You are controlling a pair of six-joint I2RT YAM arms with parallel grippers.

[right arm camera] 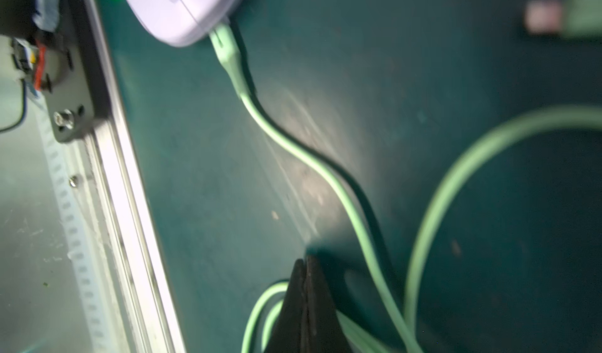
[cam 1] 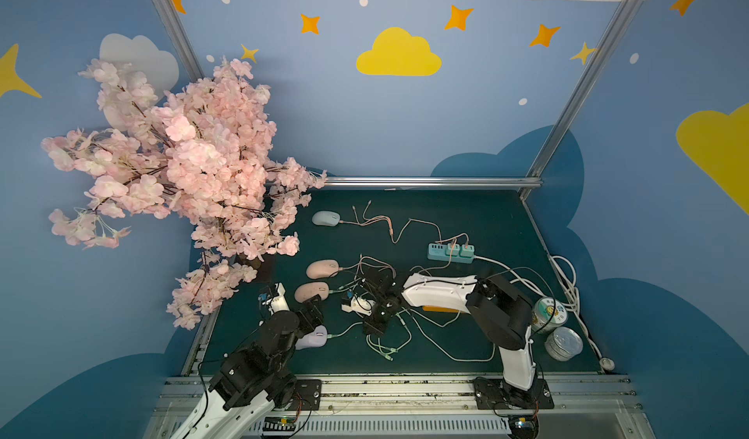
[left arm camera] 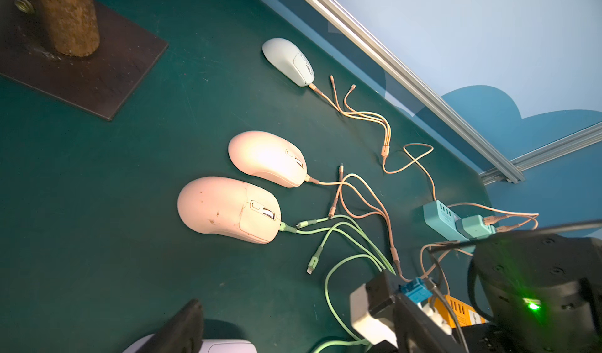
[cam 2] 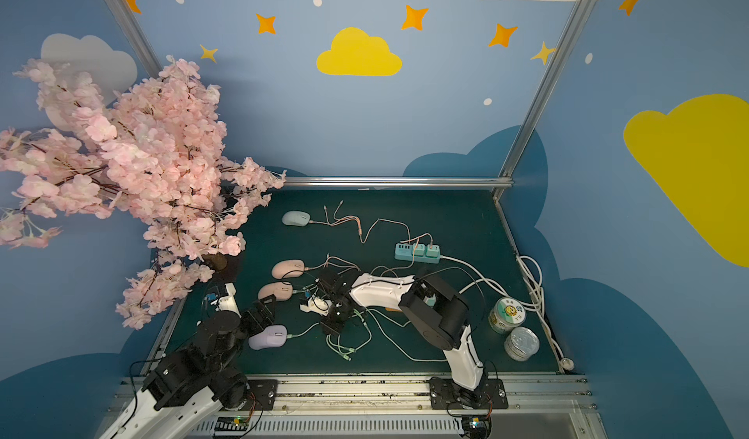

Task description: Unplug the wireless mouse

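Observation:
The lavender mouse lies near the front of the table, with a green cable plug seated in its nose. From there the green cable curves across the table. My right gripper is shut, nothing held between its fingertips; the cable runs to their right in the right wrist view, outside them. In the left wrist view my left gripper stands open, and the edge of the lavender mouse shows at the bottom. Two pinkish mice, the nearer with a green cable, also lie plugged in.
A pale blue mouse sits at the back. The power strip is at the back right; two round tins stand at the right edge. Several loose cables tangle around the right gripper. Pink blossom branches overhang the left side.

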